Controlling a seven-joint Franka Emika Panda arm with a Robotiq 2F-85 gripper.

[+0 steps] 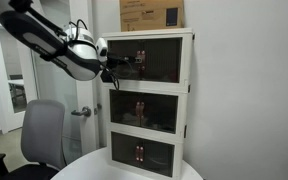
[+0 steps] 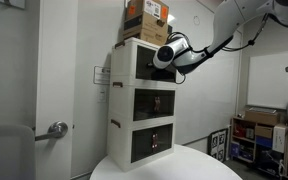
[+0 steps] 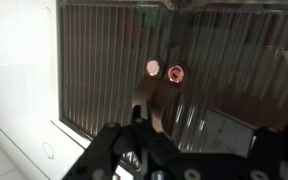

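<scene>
A white cabinet of three stacked tiers has dark ribbed doors with reddish-brown handles in the middle of each tier. My gripper is at the front of the top tier, by its left door, close to the handles. In the wrist view the two top handles show copper-coloured ends, and their lower parts run down toward the dark gripper parts at the bottom edge. How far apart the fingers stand, and whether they touch a handle, is too dark to make out. The top doors look closed.
A cardboard box sits on the cabinet. The cabinet stands on a round white table with bare room in front. A grey chair and a door with a lever handle are to the left.
</scene>
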